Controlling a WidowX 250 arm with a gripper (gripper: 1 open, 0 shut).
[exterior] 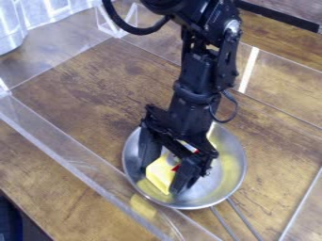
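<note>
My black gripper (170, 160) is low over a round metal pan (217, 190), its fingers reaching down into the bowl around a yellow object (160, 174). A small red piece shows just right of the yellow object, partly behind the fingers. Whether the fingers grip either item is hard to tell, as the arm covers much of the pan's inside.
Clear plastic rails or walls (75, 156) run along the left and front of the wooden table (75, 94). A white cloth or basket (15, 24) sits at the upper left. The wood left of the pan is bare.
</note>
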